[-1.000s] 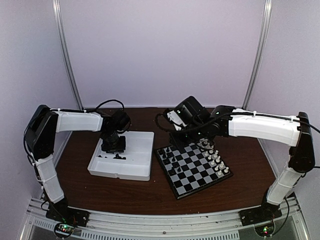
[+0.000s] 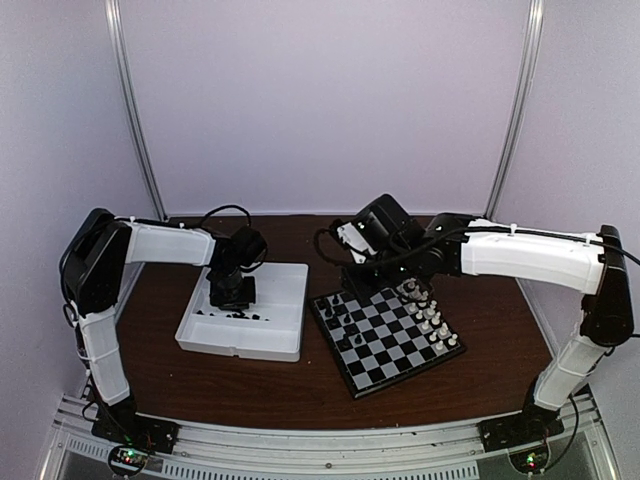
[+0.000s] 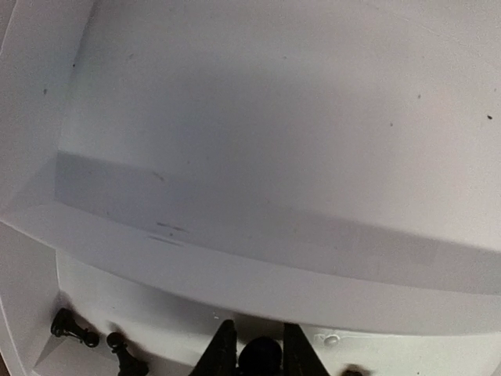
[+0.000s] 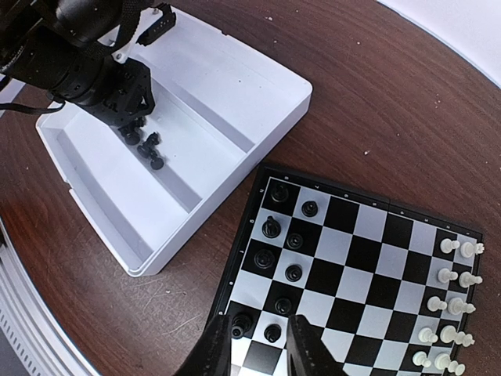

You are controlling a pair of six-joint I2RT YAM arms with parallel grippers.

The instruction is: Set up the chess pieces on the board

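My left gripper is inside the white tray, its fingers parted around the round head of a black piece (image 3: 260, 357); small gaps show on both sides. Other black pieces (image 3: 127, 357) lie in the same narrow compartment, at lower left in the left wrist view. The chessboard (image 4: 344, 313) carries several upright black pieces (image 4: 264, 258) in two rows along its tray-side edge. White pieces (image 4: 443, 304) line the opposite edge. Over the board hovers my right gripper, open, with black pieces standing below it; it holds nothing.
The white tray (image 4: 293, 98) stands left of the board, close to its edge, with a divider (image 4: 202, 117) between compartments. In the top view the right arm (image 2: 535, 255) hides the board's far part. Brown table (image 2: 420, 400) is free in front.
In the top view my left gripper has shifted slightly right and lower within the tray, showing more of the black pieces. The right arm has barely moved. The board looks unchanged.
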